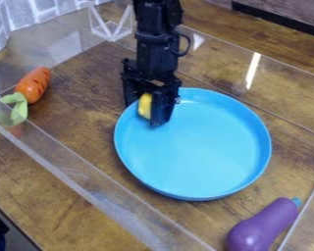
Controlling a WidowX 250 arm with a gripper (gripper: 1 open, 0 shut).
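Note:
My black gripper [152, 96] reaches down from the top centre to the upper-left rim of a blue plate [191, 157]. It is shut on a small yellow object [145, 105], which is partly hidden by the fingers and sits at or just over the rim; whether it touches the plate I cannot tell.
An orange toy carrot [32, 84] with green leaves lies at the far left. A purple toy eggplant [262, 227] lies at the bottom right. Clear panels border the wooden table [68, 186]. Bare wood surrounds the plate's top and right.

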